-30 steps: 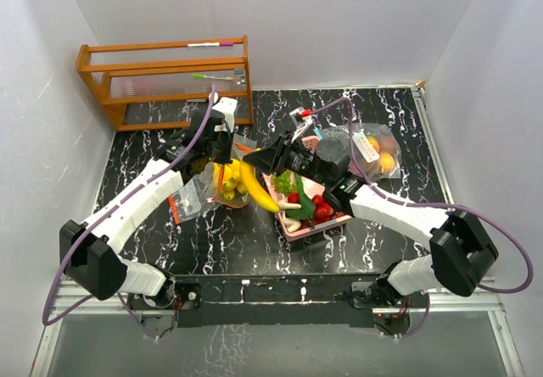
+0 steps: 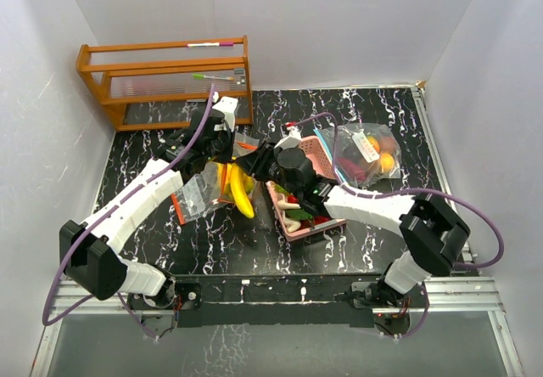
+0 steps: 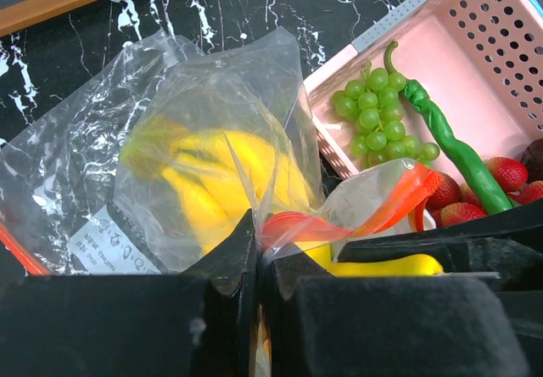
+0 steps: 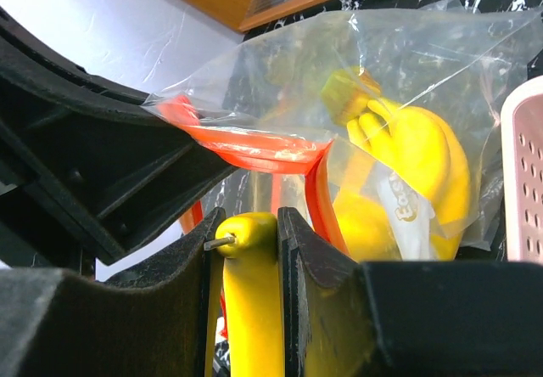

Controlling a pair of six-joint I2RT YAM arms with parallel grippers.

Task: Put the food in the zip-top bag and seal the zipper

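Observation:
A zip top bag (image 3: 144,207) with orange zipper holds several yellow bananas (image 4: 424,156). My left gripper is shut on the bag's rim at the orange zipper (image 4: 254,148), pinching the clear plastic. My right gripper is shut on a banana (image 2: 242,194), held at the bag's opening beside the left gripper. The banana's lower end hangs below the fingers in the top view.
A pink basket (image 3: 458,46) of grapes, strawberries and other produce sits to the right. Another bag (image 2: 373,152) with round food lies behind it at the right. A wooden rack (image 2: 161,67) stands at the back left.
My right gripper has moved left with the banana, toward the bag's opening, and the banana now hangs more upright. The left gripper stays about where it was.

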